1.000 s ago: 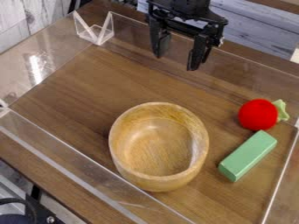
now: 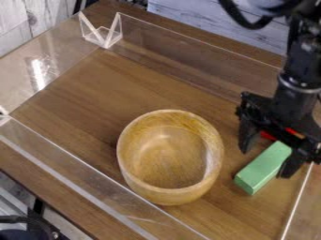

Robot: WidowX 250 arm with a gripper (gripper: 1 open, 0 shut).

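My black gripper (image 2: 267,141) is at the right side, low over a red round object (image 2: 286,133) and the upper end of a green block (image 2: 258,172). Its fingers stand apart, and the red object is mostly hidden behind them. A wooden bowl (image 2: 171,193) sits left of the green block, apart from the gripper.
The wooden table top (image 2: 100,103) is clear at the upper left. Clear plastic walls line its edges, with small clear brackets at the upper left corner. A pale panel stands behind the back edge.
My gripper has come from the top middle down and to the right, now covering most of the red object. The bowl and green block look unmoved.
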